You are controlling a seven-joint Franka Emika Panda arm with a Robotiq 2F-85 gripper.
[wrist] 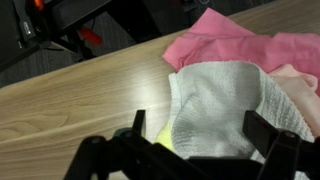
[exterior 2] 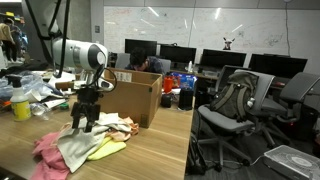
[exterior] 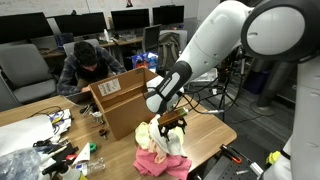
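A rumpled pile of cloths lies on the wooden table: a white-grey cloth (wrist: 215, 105) on top, a pink cloth (wrist: 235, 40) beside and under it, and a bit of yellow cloth (wrist: 165, 135) at its edge. My gripper points down over the white cloth's edge. Its two dark fingers stand wide apart in the wrist view, with white and yellow cloth visible beneath the gap. Whether the fingertips touch the fabric, I cannot tell. In exterior view 2 the gripper (exterior 2: 88, 121) is low over the white cloth (exterior 2: 75, 148).
An open cardboard box (exterior 2: 138, 98) stands just behind the cloths. Tools and plastic bags (exterior: 22, 163) clutter the table's other end. A person (exterior: 92, 70) sits behind the box. Bare wood (wrist: 80, 105) lies beside the pile.
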